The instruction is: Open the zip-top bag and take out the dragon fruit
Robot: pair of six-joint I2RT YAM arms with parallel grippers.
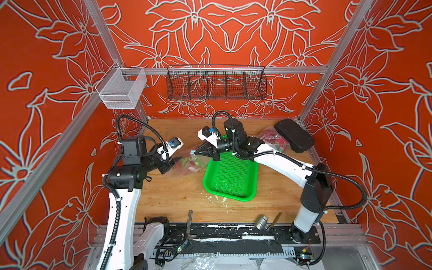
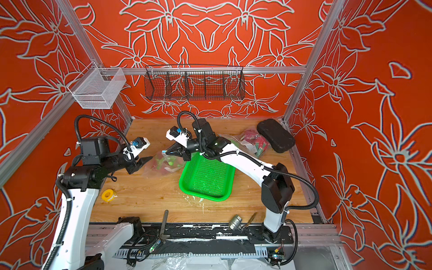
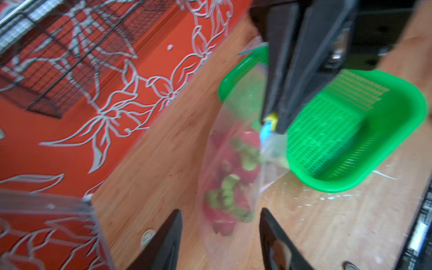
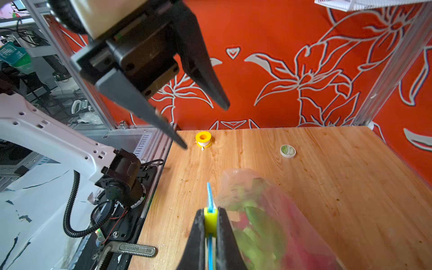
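Note:
A clear zip bag point(image 3: 207, 180) hangs from my right gripper point(image 1: 193, 153), which is shut on its blue-edged zip strip point(image 4: 210, 195). Inside the bag shows the red dragon fruit point(image 3: 225, 204) with green scales, in the left wrist view. My left gripper stands open on the bag's far side from the right gripper, its fingers apart. The lower end of the bag shows between those fingers in the left wrist view, without visible grip. Whether the bag's mouth is parted cannot be told.
Under the right arm lies a green basket point(image 1: 253, 184), empty where visible. Another bag with red contents point(image 2: 256, 141) and a black case point(image 2: 275, 135) sit at the back right. A yellow tape roll point(image 4: 203, 138) is at the left. Wood is clear in front.

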